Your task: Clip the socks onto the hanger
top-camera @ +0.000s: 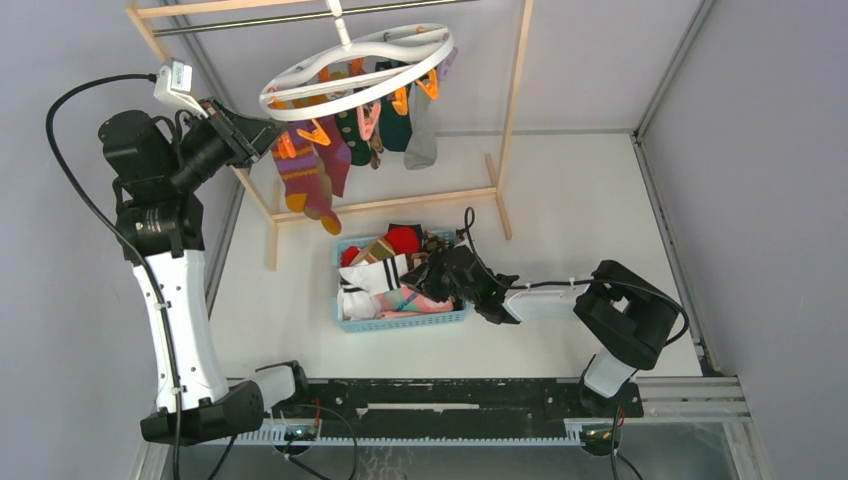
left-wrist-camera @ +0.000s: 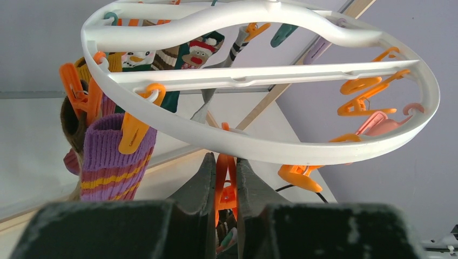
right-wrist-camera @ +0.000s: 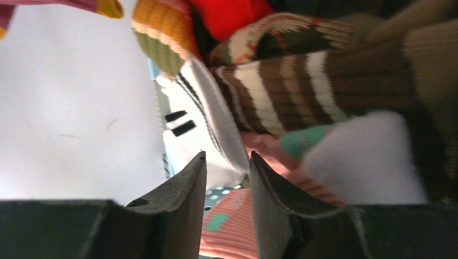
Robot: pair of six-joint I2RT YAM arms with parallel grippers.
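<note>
A white round hanger (top-camera: 357, 98) has several socks clipped around its rim, among them a purple and yellow striped sock (left-wrist-camera: 116, 154) and a grey sock (top-camera: 421, 140). My left gripper is shut on an orange clip (left-wrist-camera: 221, 186) at the hanger's near rim. In the blue basket (top-camera: 400, 322) below lie loose socks, including a white sock with black stripes (right-wrist-camera: 208, 121). My right gripper is down in the basket with its fingers part open. The white sock's folded edge lies at the gap between them; a firm hold does not show.
A wooden frame (top-camera: 513, 90) carries the hanger on a metal rod. Brown striped (right-wrist-camera: 302, 91) and pink socks (right-wrist-camera: 232, 221) crowd around my right gripper. White table (top-camera: 580, 200) is clear right of the basket.
</note>
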